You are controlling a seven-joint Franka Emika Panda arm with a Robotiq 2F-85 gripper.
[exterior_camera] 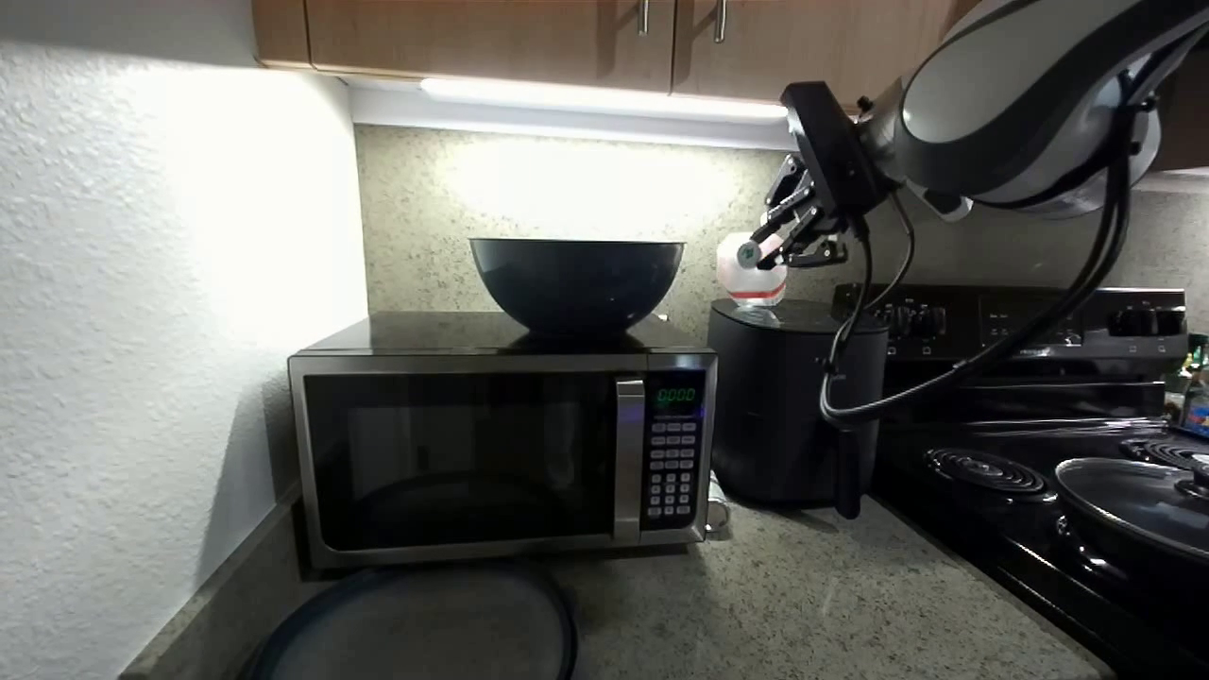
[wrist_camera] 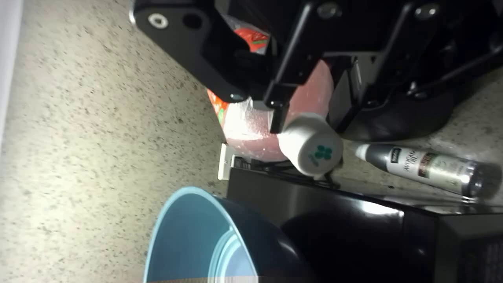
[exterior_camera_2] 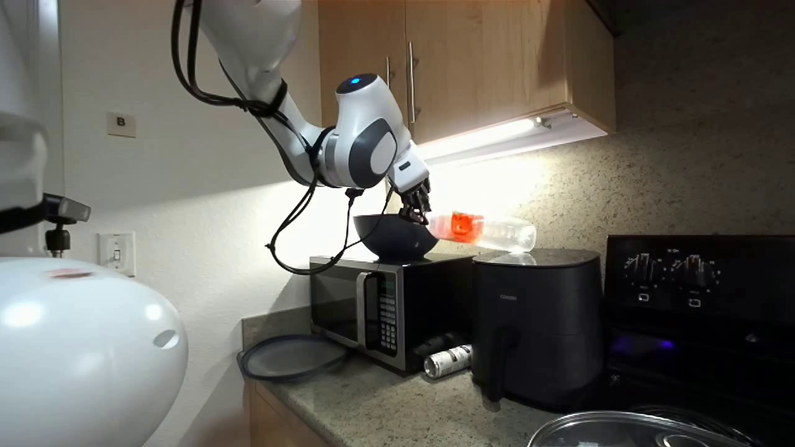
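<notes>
A clear bottle [exterior_camera_2: 514,234] with pinkish contents, an orange label and a white cap [wrist_camera: 311,146] is in my gripper [exterior_camera: 765,259]. The fingers are shut around its neck just behind the cap. In exterior view 2 the bottle lies nearly level, its base over the black air fryer [exterior_camera_2: 536,328]; whether it touches the lid I cannot tell. A large dark bowl [exterior_camera: 578,283] stands on top of the microwave [exterior_camera: 476,453], left of the gripper in exterior view 1. From the wrist, its blue inside [wrist_camera: 198,236] shows at the bottom.
Wooden cabinets [exterior_camera: 487,40] with a lit lamp hang above. An avocado oil bottle [wrist_camera: 424,167] lies between microwave and air fryer. The stove [exterior_camera: 1009,453] bears a lidded pan [exterior_camera: 1133,510]. A round tray [exterior_camera: 419,635] lies before the microwave; the counter [exterior_camera: 793,589] right of it is bare.
</notes>
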